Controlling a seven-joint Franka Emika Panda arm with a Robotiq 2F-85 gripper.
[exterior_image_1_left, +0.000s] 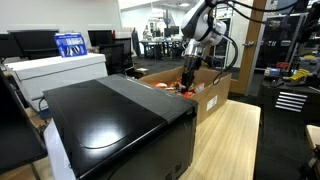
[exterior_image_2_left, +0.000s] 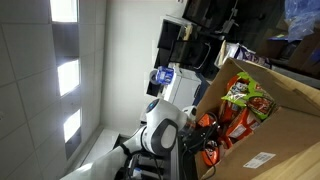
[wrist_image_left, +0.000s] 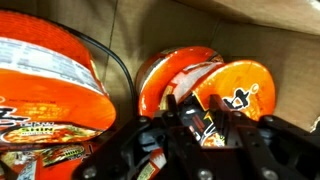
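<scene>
An orange cup-shaped pack with black lettering lies tilted in the cardboard box in the wrist view. Just below it my gripper has its two fingers apart, with part of an orange pack showing in the gap. Whether the fingers touch it cannot be told. Another round red-and-orange pack lies against its left side. In exterior view 1 the gripper reaches down into the box, its tips partly hidden among red packs. Exterior view 2 shows the white arm leaning over the box.
A large orange pack fills the left of the wrist view, with a dark cable beside it. Green and red bags lie farther along the box. A black-topped case stands close; the wooden table is bare at the right.
</scene>
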